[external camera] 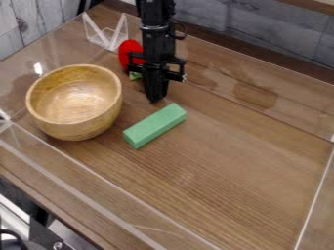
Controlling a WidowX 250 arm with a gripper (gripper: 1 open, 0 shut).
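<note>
The black robot arm reaches down from the top centre, its gripper (155, 82) low over the table just right of a large wooden bowl (74, 114). The fingers look shut, with nothing visible between them, though they are small and dark. A green block (155, 127) lies flat on the table below the gripper, diagonal, right of the bowl and apart from the gripper.
Behind the arm, at upper left, lie a red object (128, 54) and a small green item, partly hidden. The wooden table (241, 166) is clear across the right and front.
</note>
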